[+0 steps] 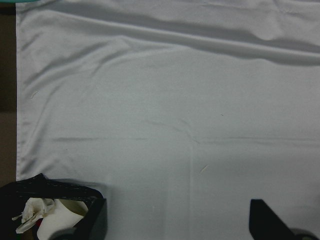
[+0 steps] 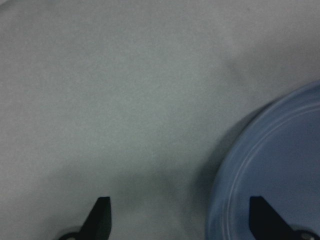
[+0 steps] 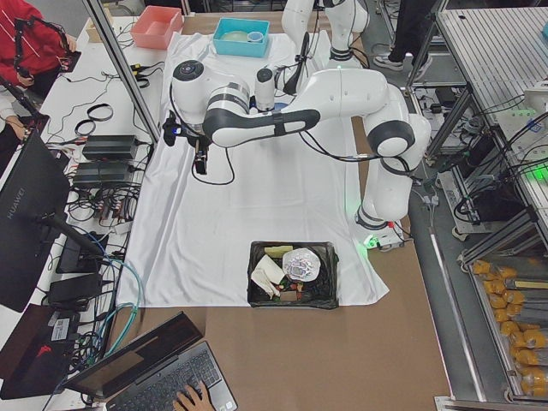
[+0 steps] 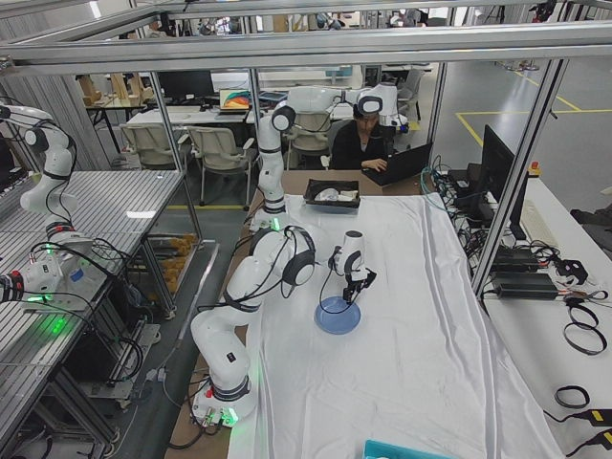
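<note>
A blue round plate (image 4: 337, 321) lies on the white cloth; its curved rim (image 2: 235, 170) fills the lower right of the right wrist view. My right gripper is open just over that rim, one finger above the plate, the other above cloth, nothing between them. In the camera right view it hangs low at the plate. My left gripper is open high over the cloth, nothing held; in the camera left view its arm spans the upper middle, partly hiding the plate.
A black crate (image 3: 329, 278) with cloths and a silver item stands at the cloth's near edge. A teal bin (image 3: 219, 43) with a cup stands at the far end. The cloth's middle is clear. A monitor and cables line the side table.
</note>
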